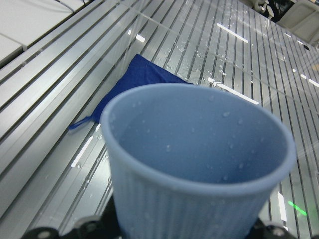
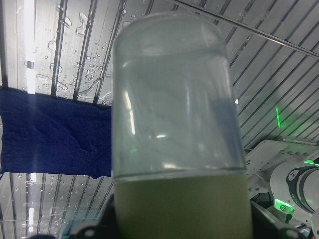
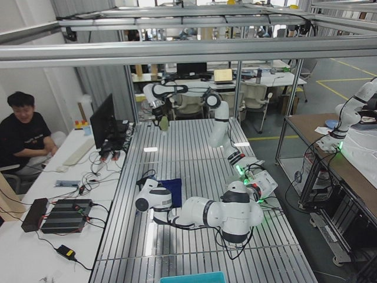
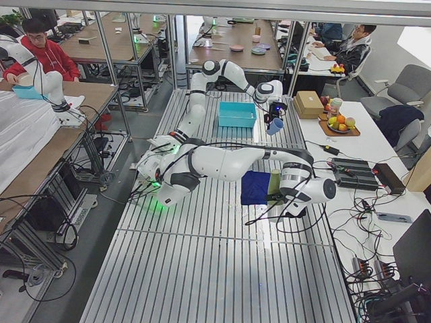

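My left gripper (image 4: 275,116) is shut on a light blue ribbed cup (image 4: 274,126), which fills the lower middle of the left wrist view (image 1: 189,204), water drops inside. My right gripper (image 3: 162,118) is shut on a bottle (image 3: 164,125), clear above and olive green below, large in the right wrist view (image 2: 179,204). The fingertips are mostly hidden behind what they hold. A dark blue cloth lies on the wet slatted metal table (image 4: 202,276), with a loop visible in the left wrist view.
A teal bin (image 4: 236,116) stands at one end of the table. Side desks hold a monitor (image 3: 103,127), cables, boxes and fruit. Both arm bases are on one long edge; an aluminium frame spans overhead. Much of the table is bare.
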